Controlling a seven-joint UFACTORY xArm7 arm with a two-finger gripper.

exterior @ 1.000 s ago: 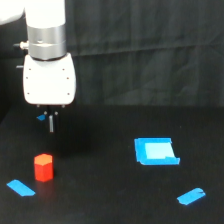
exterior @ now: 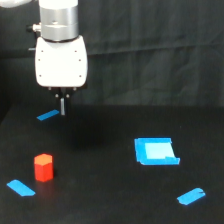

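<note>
A red block [exterior: 43, 168] stands on the dark table at the left front. Above and behind it in the picture hangs my gripper [exterior: 62, 106], pointing down from the white arm end. Its dark fingers look small and narrow against the dark background, so whether they are apart or together cannot be made out. No object shows at the fingertips. Clear space lies between the gripper and the block.
A pale square with a blue border [exterior: 139, 150] lies on the right half of the table. Blue strips lie at the front left [exterior: 20, 187], the front right [exterior: 191, 196] and the back left [exterior: 48, 115]. Bare table separates the block from the square.
My gripper has moved up and a little to the right in the picture. The red block and the blue-bordered square are where they were.
</note>
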